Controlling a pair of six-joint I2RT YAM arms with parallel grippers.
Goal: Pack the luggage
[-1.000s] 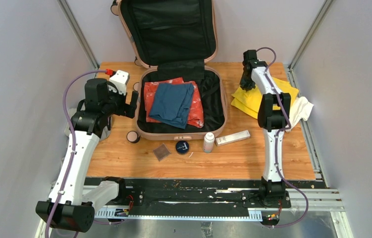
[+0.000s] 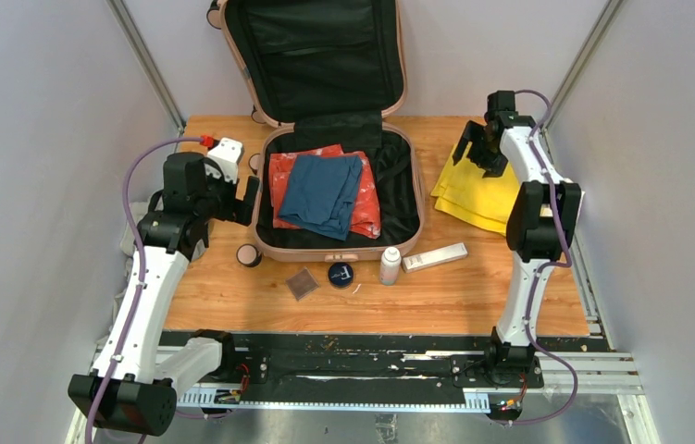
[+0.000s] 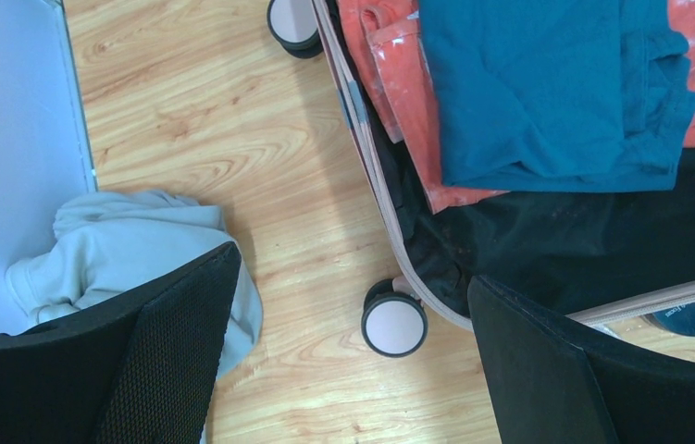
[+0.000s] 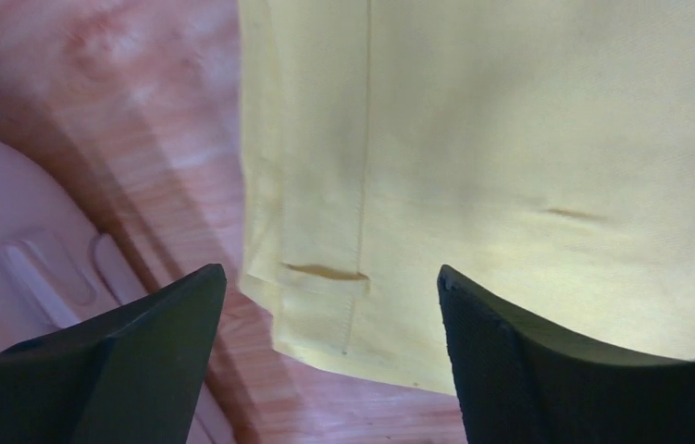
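Note:
The pink suitcase lies open, holding a red garment with a blue folded garment on top. My left gripper stands open at the suitcase's left side, empty between its fingers. At the right, my right gripper is open above a folded yellow garment; in the right wrist view that garment lies between and beyond the spread fingers, beside the suitcase's edge.
Along the suitcase's front lie a white bottle, long box, dark round tin, square palette and small jar. A pale grey cloth lies left of the suitcase.
My right gripper has shifted rightward over the yellow garment and now shows its fingers spread. The white cloth at the right is now mostly hidden behind the arm. The left arm barely moved.

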